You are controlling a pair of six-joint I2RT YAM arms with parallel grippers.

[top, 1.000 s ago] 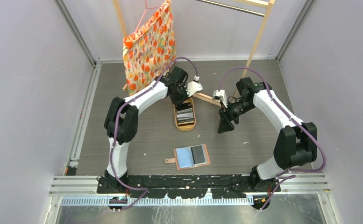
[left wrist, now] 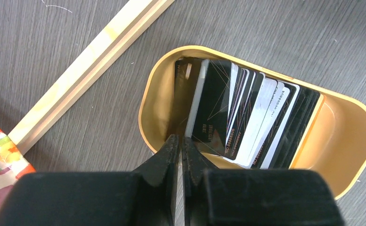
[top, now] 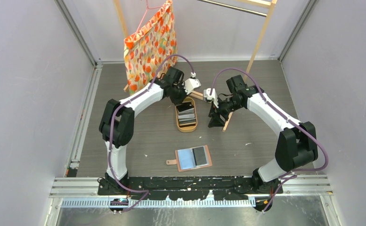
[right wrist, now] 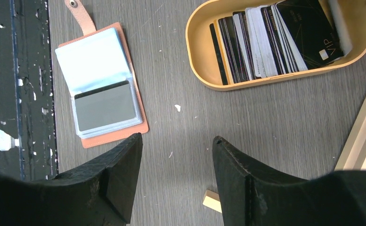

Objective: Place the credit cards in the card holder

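A tan oval box holds a stack of black, white and gold cards. My left gripper is over the box's end, fingertips close together at the end of the card stack; whether they hold a card I cannot tell. The open card holder, with clear sleeves and a pink cover, lies at the front of the table, also in the right wrist view. My right gripper stands open to the right of the box, nothing between its fingers.
A floral cloth hangs from a wooden rack at the back left. Wooden bars lie behind and beside the box. The table is clear around the card holder.
My right arm has moved left, toward the box. The left gripper has shifted slightly up and toward the back. The box and card holder look unmoved.
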